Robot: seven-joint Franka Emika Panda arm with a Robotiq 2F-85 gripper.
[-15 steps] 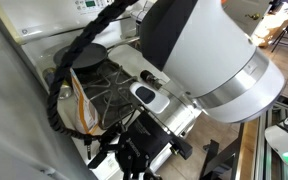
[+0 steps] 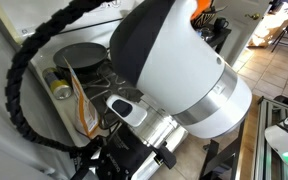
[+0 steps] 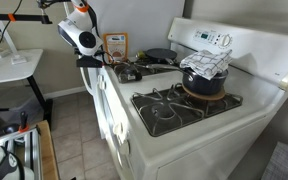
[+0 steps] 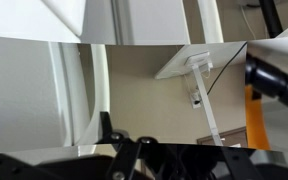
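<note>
The dark gripper (image 2: 124, 158) hangs low beneath the white arm at the left end of the stove in exterior view 1. Along the bottom of the wrist view its black parts show; the fingers stand open, with nothing seen between them. A white and orange package (image 2: 81, 103) stands upright beside the stove, and the black cable loop partly crosses in front of that area. In exterior view 2 the same package (image 3: 115, 45) is behind the gripper region, where the fingers are too small to make out.
A black pan (image 2: 81, 55) rests on the stove at the back, with a can (image 2: 57, 84) near it. The dark pot (image 3: 204, 80), cloth on top, sits on the near burners. White stove edge (image 3: 144, 120) borders open tiled floor (image 3: 79, 150).
In exterior view 1 the arm and its cable have shifted left, and the gripper has moved slightly left and down. Package, pan and can look unmoved.
</note>
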